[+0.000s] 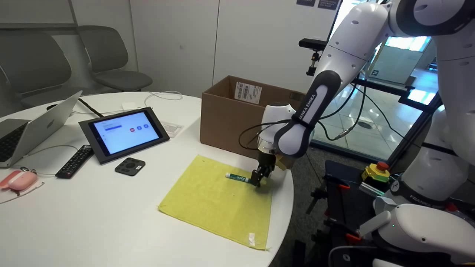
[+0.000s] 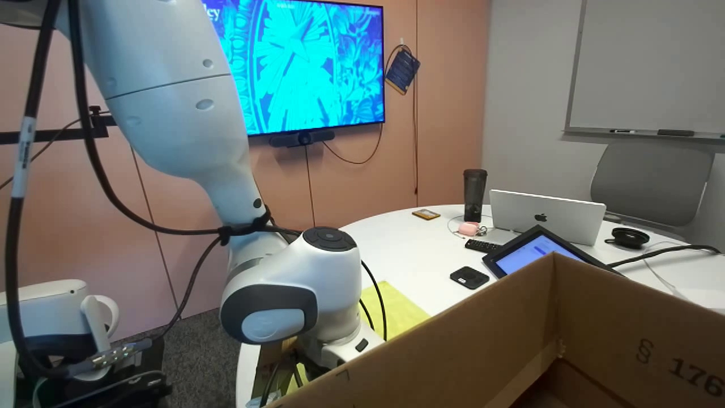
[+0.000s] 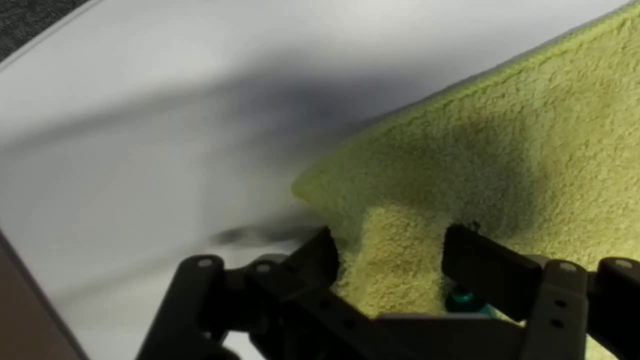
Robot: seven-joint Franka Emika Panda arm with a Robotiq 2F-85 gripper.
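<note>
A yellow cloth (image 1: pixel 213 200) lies spread flat on the white table, and a green marker (image 1: pixel 237 177) rests on it near the far right corner. Down at that corner is my gripper (image 1: pixel 259 177), at the marker's right-hand end. In the wrist view the gripper is open, its fingers apart, and cloth (image 3: pixel 396 264) shows in the gap. A bit of the green marker (image 3: pixel 465 300) peeks out by the right-hand finger (image 3: pixel 489 270); most of it is hidden there. Whether the fingertips press on the cloth is hard to tell.
A tall open cardboard box (image 1: pixel 231 120) stands just behind the cloth, close to my arm. Farther left are a tablet (image 1: pixel 127 131), a black puck (image 1: pixel 130 166), a remote (image 1: pixel 75 161) and a laptop (image 1: pixel 40 129). The table's right edge is near.
</note>
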